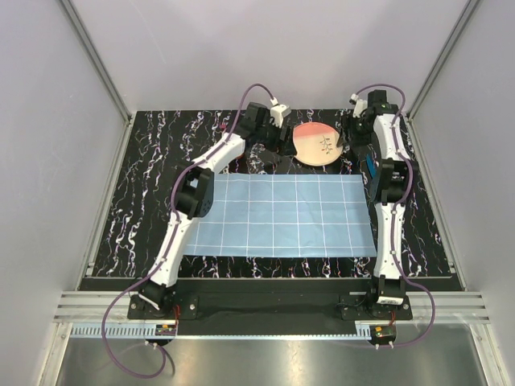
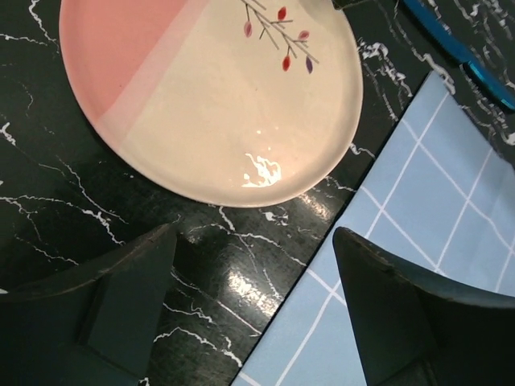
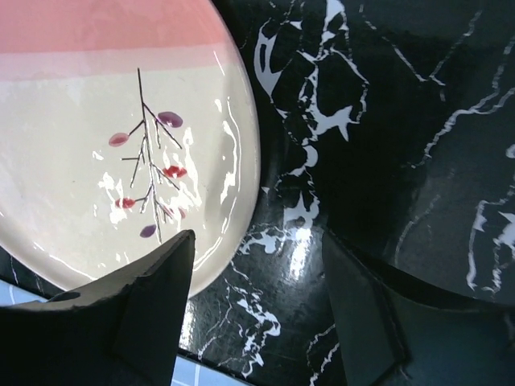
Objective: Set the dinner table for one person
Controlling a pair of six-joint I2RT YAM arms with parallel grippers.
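Note:
A round plate point(image 1: 316, 145), cream with a pink band and a painted twig, lies flat on the dark marbled table behind the blue gridded placemat point(image 1: 282, 217). At its left edge my left gripper point(image 1: 286, 146) is open. In the left wrist view the plate point(image 2: 233, 121) lies ahead of the parted fingers point(image 2: 133, 281), with bare table and a mat edge between them. My right gripper stands open at the plate's right side. There the plate's rim point(image 3: 241, 161) comes close to the left finger point(image 3: 161, 289); whether they touch, I cannot tell.
Blue utensils point(image 1: 371, 166) lie right of the plate, beside my right arm; their handles point(image 2: 442, 36) show in the left wrist view. A red item point(image 1: 240, 153) is mostly hidden under my left arm. The placemat is empty, and the table's left side is clear.

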